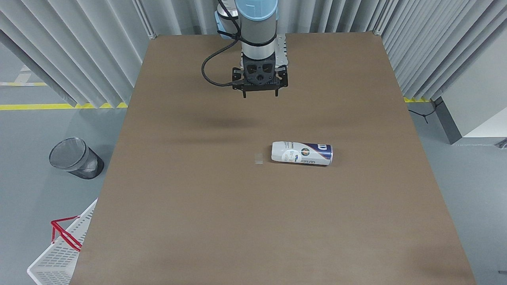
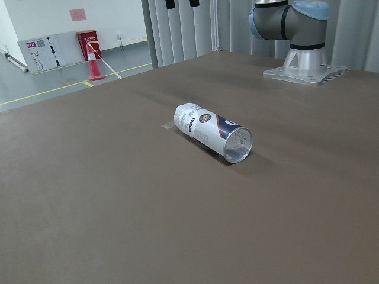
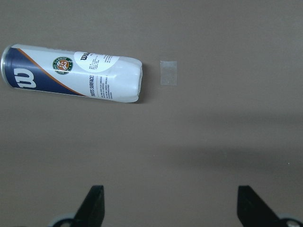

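A white and navy tennis ball can [image 1: 302,152] lies on its side on the brown table, right of centre in the front view; in the left view the can [image 2: 210,131] shows its clear end toward the camera, and in the wrist view the can [image 3: 71,73] is at the upper left. My gripper [image 1: 260,94] hangs above the table behind the can, pointing down. In the wrist view its two fingers are wide apart at the bottom, open, with nothing between them.
A small clear tape patch [image 3: 168,73] lies beside the can. The rest of the tabletop [image 1: 266,218] is clear. On the floor left of the table are a dark bin [image 1: 76,157] and a white basket [image 1: 57,263] with red handles. Curtains stand behind.
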